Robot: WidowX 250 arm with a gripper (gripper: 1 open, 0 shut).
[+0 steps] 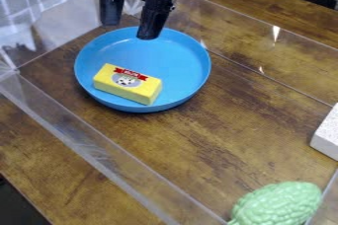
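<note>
My black gripper [132, 20] hangs at the top over the back part of a blue plate [180, 76], its two fingers wide apart with nothing visible between them. A yellow box [128, 86] with a red label and a printed picture lies on the plate's front left, below the gripper and apart from it.
A green cabbage-like object [278, 204] lies at the bottom right, and a white block [326, 128] is at the right edge. Transparent walls border the wooden surface [199, 155]. The centre right and front middle of the surface are clear.
</note>
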